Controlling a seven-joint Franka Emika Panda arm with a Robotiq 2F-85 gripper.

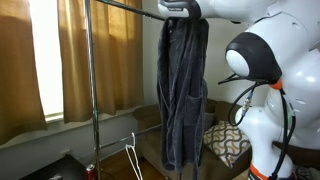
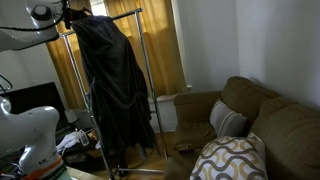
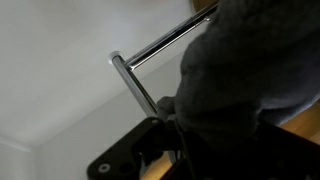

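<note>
A long dark grey robe hangs down from high up beside a metal clothes rack. In the second exterior view the robe hangs in front of the rack's top bar, with its lower end near the floor. My gripper is shut on the robe's bunched cloth, which hides most of the fingers in the wrist view. The rack's chrome bar and its corner show just past the cloth. In the second exterior view the gripper is at the top left, partly cut off by the frame.
A white hanger hangs low on the rack. Behind the robe stands a brown sofa with patterned cushions. Yellow curtains cover the window behind the rack. A red can stands at the lower left.
</note>
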